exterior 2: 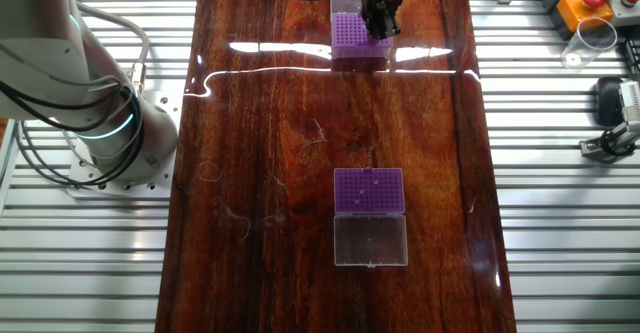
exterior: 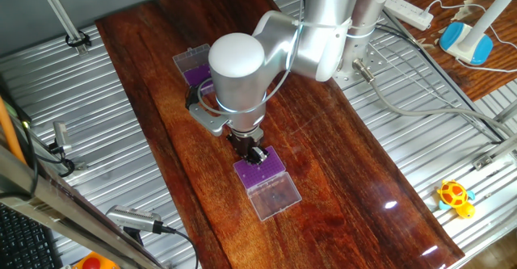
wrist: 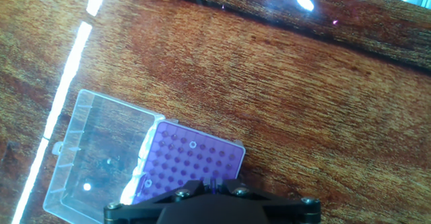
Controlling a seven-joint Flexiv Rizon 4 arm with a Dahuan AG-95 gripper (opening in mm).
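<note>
My gripper (exterior: 257,156) points down over the purple rack (exterior: 252,174) of one open box, whose clear lid (exterior: 275,198) lies folded back on the table. In exterior view 2 the gripper (exterior 2: 379,31) is above that same far box's rack (exterior 2: 350,35). The wrist view has the fingertips of the gripper close together at the edge of the purple rack (wrist: 195,158), a narrow purple sliver between them. Whether that sliver is something held or the rack behind cannot be made out. Two pale rings show among the rack's holes.
A second open box with a purple rack (exterior 2: 368,190) and clear lid (exterior 2: 370,240) lies apart on the wooden table (exterior 2: 270,223); a few pale spots dot its rack. Bare wood separates the boxes. A clear cup (exterior 2: 588,43) stands off the table.
</note>
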